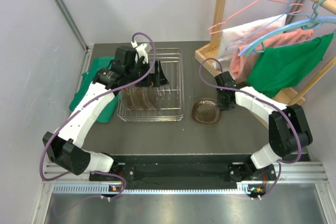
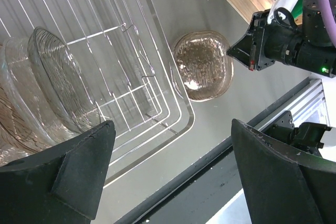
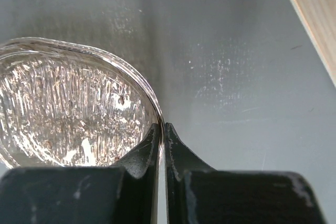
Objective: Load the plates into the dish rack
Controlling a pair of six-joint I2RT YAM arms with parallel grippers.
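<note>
A clear glass plate [image 1: 206, 113] lies on the dark table, right of the wire dish rack [image 1: 178, 109]. At its right edge stands my right gripper [image 1: 221, 106]. In the right wrist view the gripper is shut at the plate's rim [image 3: 134, 74], and the thin rim runs in between its fingertips. Over the rack hangs my left gripper [image 1: 160, 77], its fingers wide apart and empty. Several glass plates [image 1: 137, 98] stand on edge in the rack's front left part; the left wrist view shows a plate [image 2: 52, 72] nearest the free slots.
A green cloth [image 1: 89, 90] lies left of the rack. On the right, a wooden hanger stand [image 1: 210, 51] carries hangers and cloths, including a green cloth [image 1: 286, 64] close behind the right arm. The front of the table is clear.
</note>
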